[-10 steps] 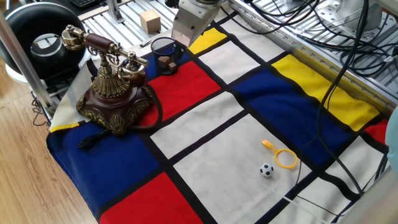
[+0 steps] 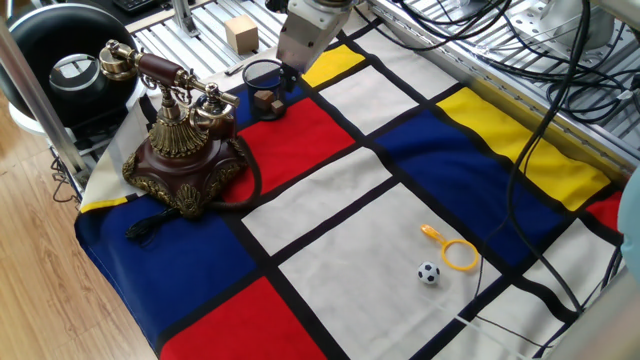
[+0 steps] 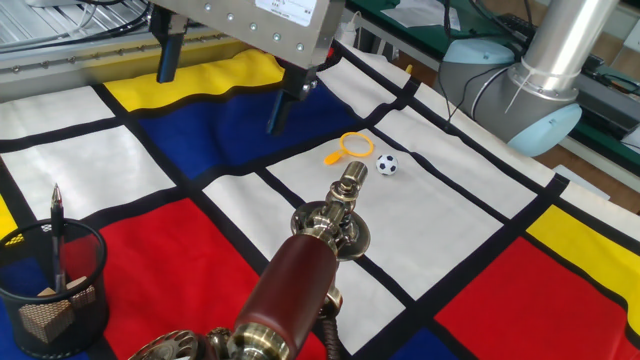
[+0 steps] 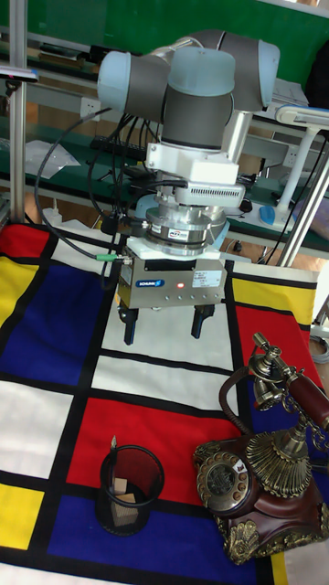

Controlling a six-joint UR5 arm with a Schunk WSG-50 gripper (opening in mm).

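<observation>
My gripper (image 4: pixel 163 338) hangs above the cloth with its two dark fingers (image 4: pixel 201 322) wide apart and nothing visible between them. In exterior view 2 the gripper (image 3: pixel 220 105) shows at the top. A black mesh cup (image 4: pixel 146 476) stands on the cloth holding a pen (image 3: pixel 57 225) and small wooden blocks (image 3: pixel 46 318). The small football (image 2: pixel 428 273) lies on a white patch beside a yellow ring with a handle (image 2: pixel 459 254). An ornate brown and brass telephone (image 2: pixel 185 160) is in place near the cup; its handset (image 3: pixel 290 285) covers part of exterior view 2.
The patterned cloth (image 2: pixel 340 270) has broad clear areas in the middle. On the slatted metal surface behind it sits a wooden block (image 2: pixel 241 34). Black cables (image 2: pixel 520 170) hang in front of exterior view 1 at the right.
The gripper has shifted only very slightly near the cup. The cup, telephone, football and yellow ring have not moved.
</observation>
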